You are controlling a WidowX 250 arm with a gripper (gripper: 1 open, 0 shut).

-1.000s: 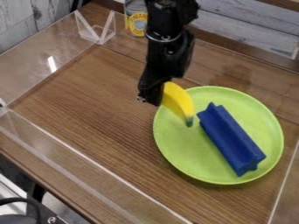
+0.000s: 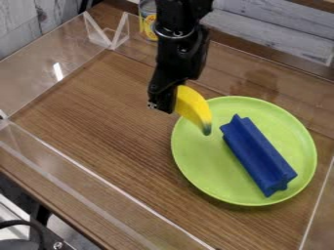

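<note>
My black gripper (image 2: 177, 98) hangs from the top of the camera view, shut on a yellow banana-like object (image 2: 194, 110) whose lower end is over the left rim of a green plate (image 2: 196, 161). On the plate's right part lies a long blue block (image 2: 257, 153), slanting from upper left to lower right.
The wooden table (image 2: 92, 127) has free room left of the plate. Clear plastic sides run along its left and front left. A yellow-labelled item (image 2: 148, 27) stands behind the arm at the back. A dark cable is at the lower left corner.
My gripper and the yellow object have moved slightly left and up from over the plate's upper left part. The plate and blue block have not moved.
</note>
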